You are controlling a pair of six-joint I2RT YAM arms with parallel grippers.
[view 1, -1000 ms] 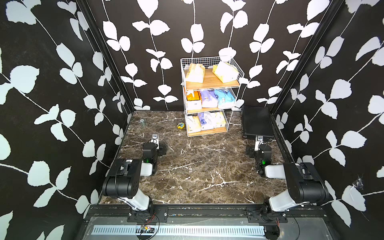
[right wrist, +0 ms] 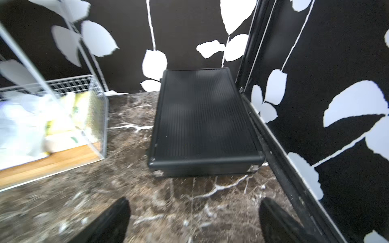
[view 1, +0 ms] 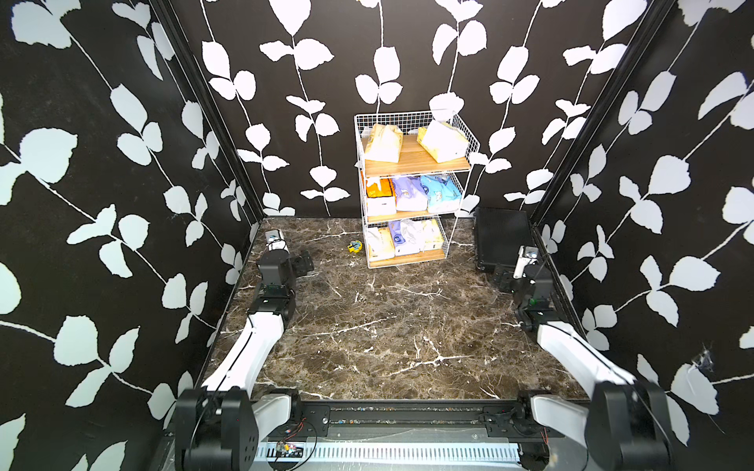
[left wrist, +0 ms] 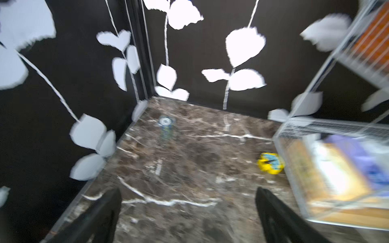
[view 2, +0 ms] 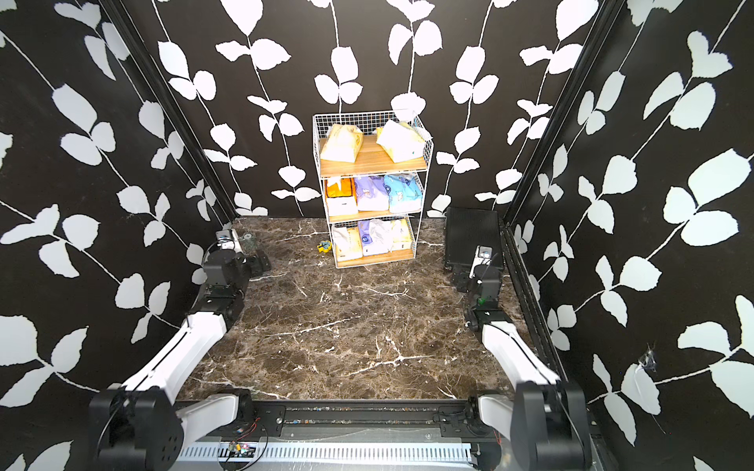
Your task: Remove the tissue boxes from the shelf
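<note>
A white wire shelf with three wooden levels stands against the back wall. On the top level, a yellow tissue pack lies left and a white-yellow pack right. The middle level holds an orange pack, a purple one and a blue one. Down on the bottom level sit a yellow-white pack, a purple-white one and another yellowish one. My left gripper is open and empty, left of the shelf. My right gripper is open too, right of the shelf, before the black case.
A black case lies flat at the back right. By the shelf's lower left corner is a small yellow-blue object. A small transparent greenish object lies near the back left corner. The marble tabletop is clear in front.
Both arms have stretched forward from their folded pose, and both grippers have moved outward and toward the back. The shelf and its packs look unchanged.
</note>
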